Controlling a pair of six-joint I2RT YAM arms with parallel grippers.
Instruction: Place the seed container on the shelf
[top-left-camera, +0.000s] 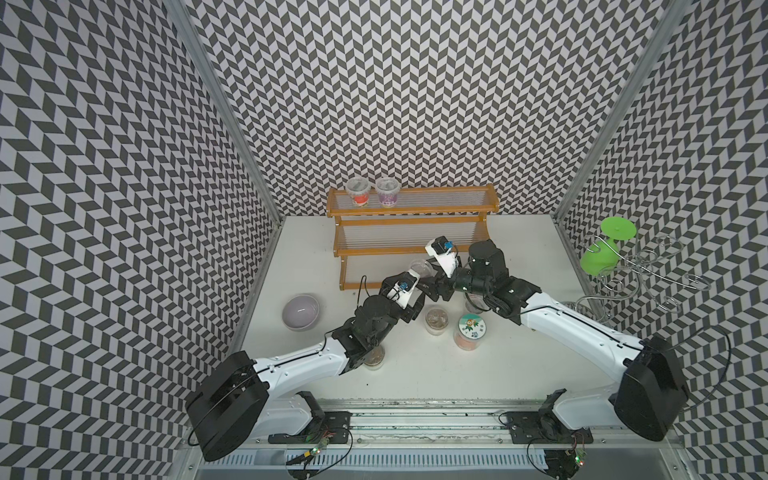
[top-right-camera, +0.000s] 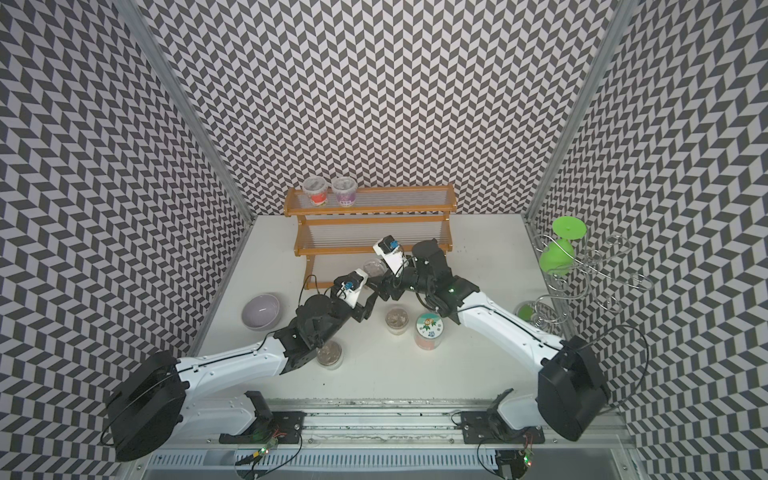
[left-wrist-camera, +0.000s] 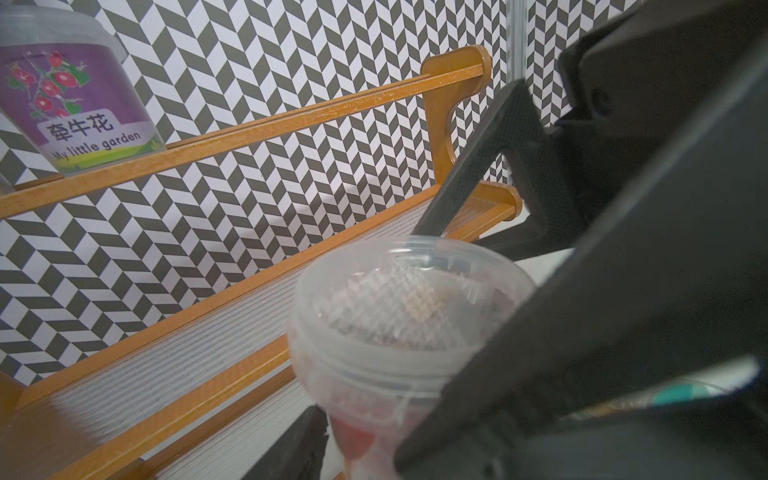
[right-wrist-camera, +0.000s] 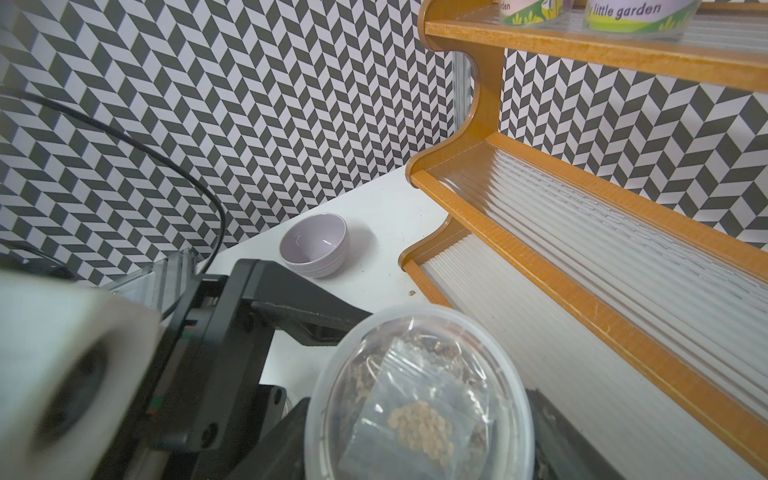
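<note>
A clear-lidded seed container (left-wrist-camera: 412, 312) with red on its side and a seed packet under the lid is raised between both grippers, in front of the wooden shelf (top-left-camera: 412, 250). My right gripper (top-left-camera: 438, 289) is round it in the right wrist view, where the container (right-wrist-camera: 417, 416) hides much of the fingers. My left gripper (top-left-camera: 408, 305) is at the same container, its fingers on either side in the left wrist view. How firmly either grips is unclear. Two labelled containers (top-left-camera: 357, 192) stand on the top shelf, toward the left.
The middle and lower shelves look clear. A purple bowl (top-left-camera: 301, 312) sits left. Several containers stand on the table in front, one with a flowered lid (top-left-camera: 471, 328). A wire stand with green objects (top-left-camera: 600, 257) is at the right.
</note>
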